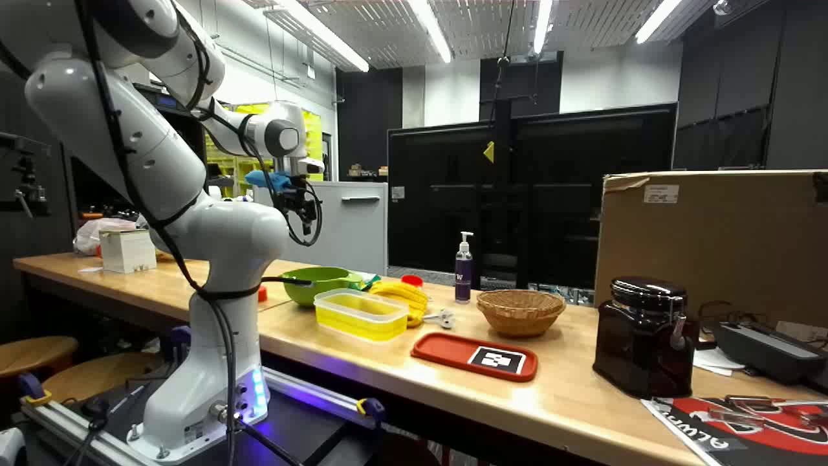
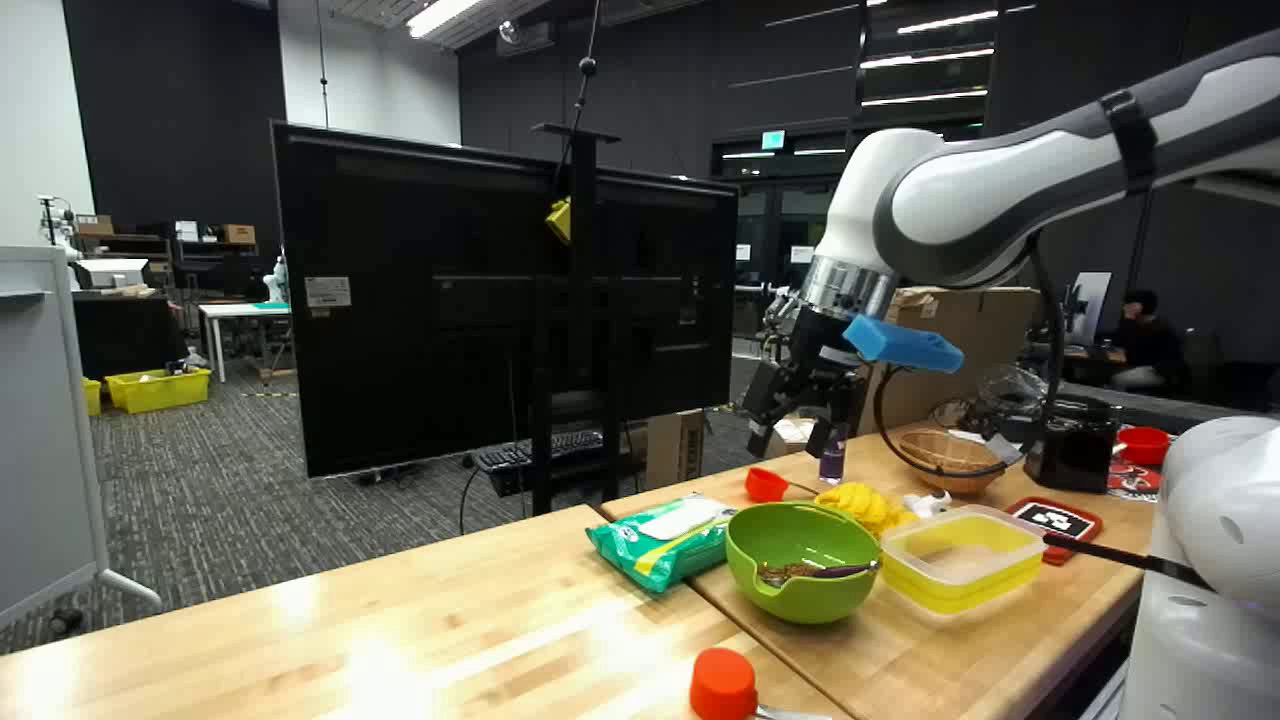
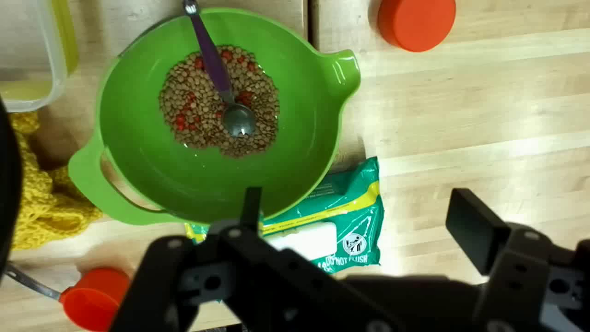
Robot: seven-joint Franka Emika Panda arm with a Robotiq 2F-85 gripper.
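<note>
My gripper is open above the table, its two black fingers (image 3: 476, 229) wide apart and nothing between them. In the wrist view a green bowl (image 3: 298, 99) lies below and to the upper left of the fingers. It holds brown lentils (image 3: 188, 94) with some red pieces, and a spoon (image 3: 213, 61) with a purple handle rests on them. A green wipes packet (image 3: 354, 216) lies beside the bowl, partly hidden by the left finger. From the side, the gripper (image 2: 786, 426) hangs well above the tabletop.
Close to the bowl stand a yellow-tinted plastic container (image 2: 960, 576), a yellow knitted cloth (image 3: 47, 204) and red cups (image 3: 417, 22) (image 3: 97, 299). Farther along are a wicker basket (image 1: 520, 314), red tray (image 1: 435, 347), pump bottle (image 1: 463, 272) and dark jar (image 1: 644, 342). Bare tabletop (image 2: 360, 624) stretches beyond the packet.
</note>
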